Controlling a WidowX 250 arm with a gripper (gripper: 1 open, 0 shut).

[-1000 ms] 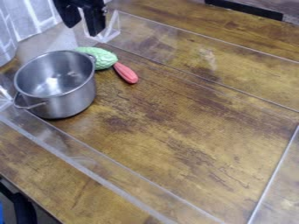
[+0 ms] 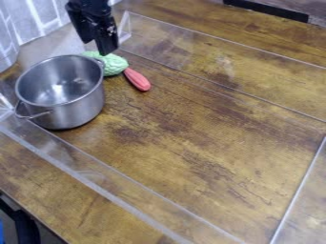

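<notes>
A steel pot (image 2: pixel 60 93) with side handles stands at the left. Just behind it lie a pale green cabbage-like vegetable (image 2: pixel 110 65) and, to its right, a pink elongated object (image 2: pixel 136 79). The dark gripper (image 2: pixel 106 46) hangs above the green vegetable, at the upper left. Whether its fingers are open or shut is hard to tell against the dark body.
The wooden table (image 2: pixel 216 143) is clear in the middle and right. Clear plastic strips or walls run along its edges. A crumpled light sheet lies at the upper left, and a dark slot (image 2: pixel 270 10) is at the back right.
The gripper has moved down and slightly right, closer to the green vegetable. The pot and both objects on the table stay where they were.
</notes>
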